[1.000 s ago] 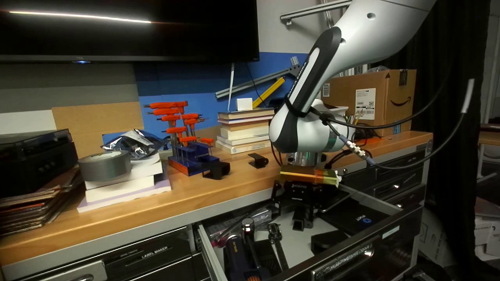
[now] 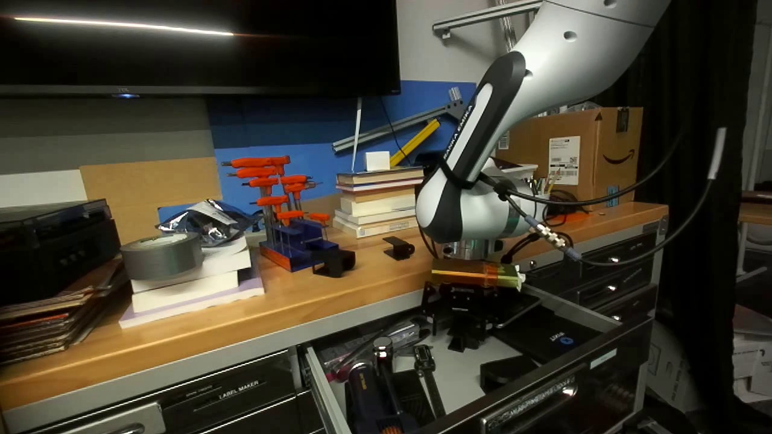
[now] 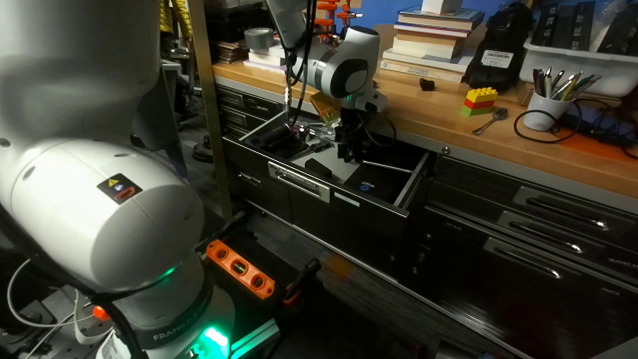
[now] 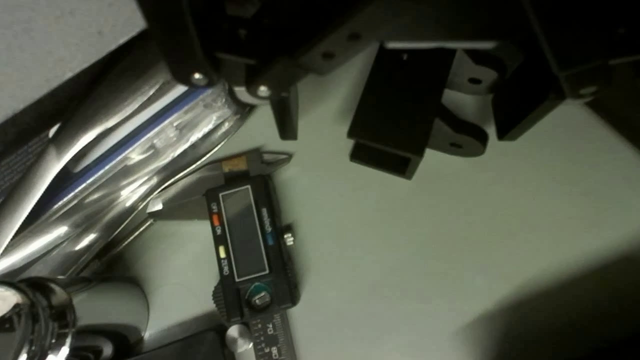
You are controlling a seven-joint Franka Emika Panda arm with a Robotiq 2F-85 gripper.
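Observation:
In the wrist view my gripper is open, its two dark fingers wide apart. Between them is a small black bracket (image 4: 393, 108) with a square hollow end and two rounded, holed ears. Gaps show on both sides, wider on the left; the bracket's upper end is hidden by the gripper. Exterior view 1 has the gripper (image 2: 461, 322) pointing down inside the open drawer (image 2: 463, 376). From the other side, exterior view 2 shows the gripper (image 3: 348, 152) low over the same drawer.
A digital caliper (image 4: 243, 234) lies left of the bracket, beside shiny plastic packaging (image 4: 132, 156) and a chrome-ended tool (image 4: 90, 312). A flat black box (image 2: 546, 336) fills the drawer's right part. Pale drawer floor is bare below the bracket in the wrist view.
My arm and hand have come down slightly. The bracket appears a little higher in exterior view 1 and closer under the gripper. Other drawer contents look unmoved.

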